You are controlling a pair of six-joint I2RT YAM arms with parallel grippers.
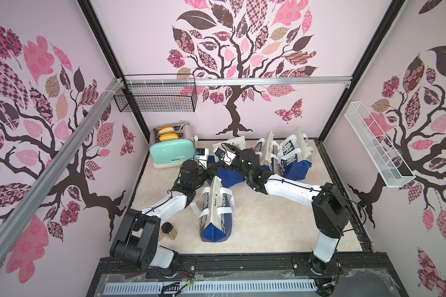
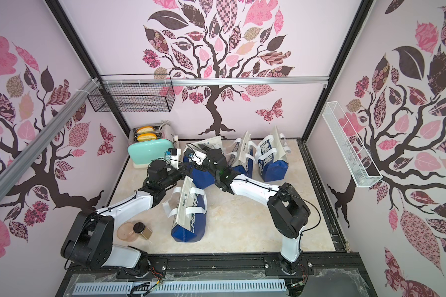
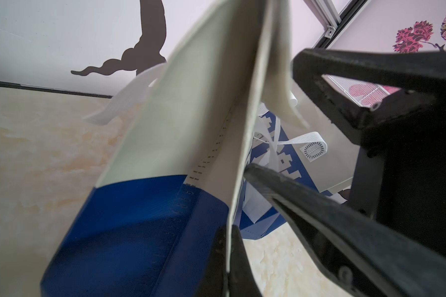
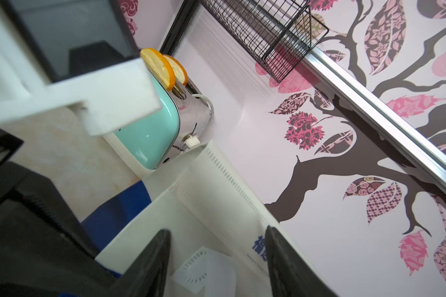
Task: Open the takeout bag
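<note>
The takeout bag point(image 1: 231, 175), blue below with a cream top, stands at the back of the table between both arms. My left gripper is shut on the thin edge of its cream top, and the bag's blue side point(image 3: 128, 232) shows close by in the left wrist view. My right gripper is open at the bag's top; the cream panel point(image 4: 223, 198) and a white strap point(image 4: 218, 269) appear beyond and between its fingers. Whether it touches the bag, I cannot tell. The arms hide part of the bag in both top views.
Another blue and cream bag point(image 1: 215, 215) stands just in front, near the left arm. More bags point(image 1: 294, 158) stand to the back right. A mint toaster point(image 1: 172, 152) is at the back left, and a small jar point(image 1: 169, 230) at the front left. The front right table is clear.
</note>
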